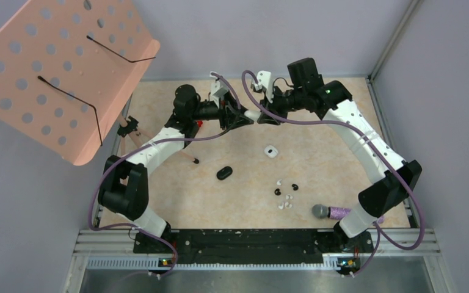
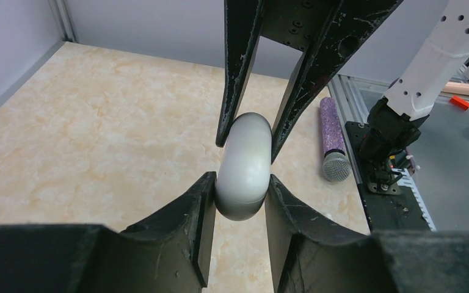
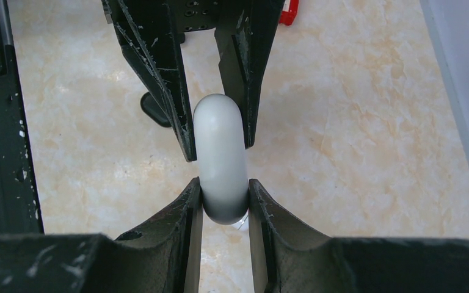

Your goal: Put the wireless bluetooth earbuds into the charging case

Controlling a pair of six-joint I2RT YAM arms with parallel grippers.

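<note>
A white rounded charging case (image 1: 251,115) is held in the air between both grippers. My right gripper is shut on it at one end. My left gripper has its fingertips at the other end, close against the sides; whether they grip it is unclear. On the table below are a black case (image 1: 224,173), a square white case (image 1: 271,151) and several loose black and white earbuds (image 1: 289,204) toward the front.
A purple microphone (image 1: 340,212) lies at the front right. A pink perforated stand (image 1: 67,73) occupies the back left, with a red object (image 3: 288,13) near the left arm. Much of the middle tabletop (image 1: 323,159) is clear.
</note>
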